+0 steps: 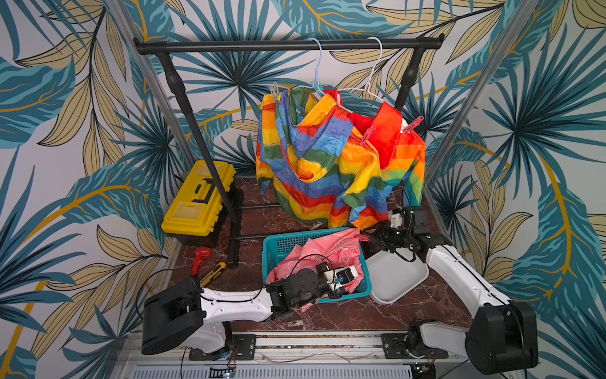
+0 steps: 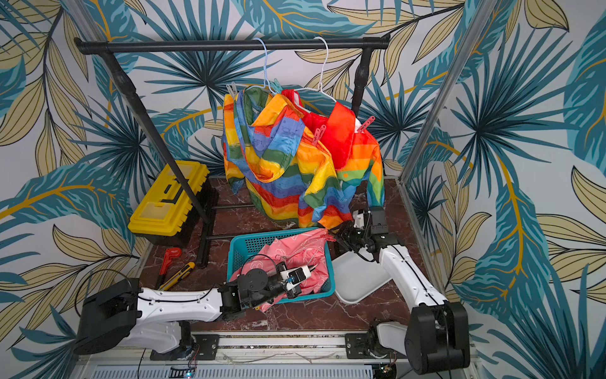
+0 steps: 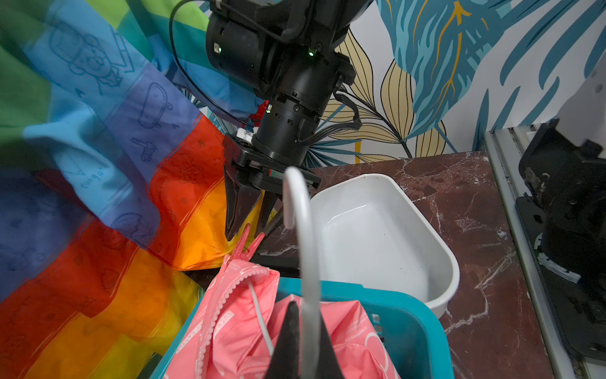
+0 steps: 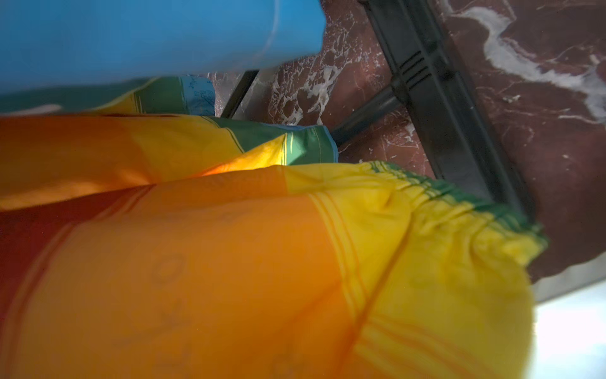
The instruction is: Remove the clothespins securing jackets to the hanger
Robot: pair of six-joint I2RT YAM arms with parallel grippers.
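Observation:
A pink jacket [image 1: 331, 252] lies in the teal basket [image 1: 269, 252]; a pale hanger hook [image 3: 301, 246] rises from it. My left gripper is shut on the hook, low in the left wrist view. At the jacket's corner sits a pink clothespin [image 3: 243, 247]. My right gripper points down just over that pin, its fingers [image 3: 237, 205] apart around the handles; contact cannot be told. In the right wrist view, rainbow cloth fills the foreground, hiding that gripper. Hanging rainbow jackets [image 1: 315, 164] carry pink pins [image 1: 368, 134] and grey pins [image 1: 274, 89].
A black rack [image 1: 252, 45] bears the jackets on a blue hanger [image 1: 317, 69] and a white hanger [image 1: 372, 72]. A white tray [image 1: 394, 278] stands right of the basket. At left are a yellow toolbox [image 1: 199, 199], a red tool [image 1: 200, 254] and a yellow cutter [image 1: 213, 274].

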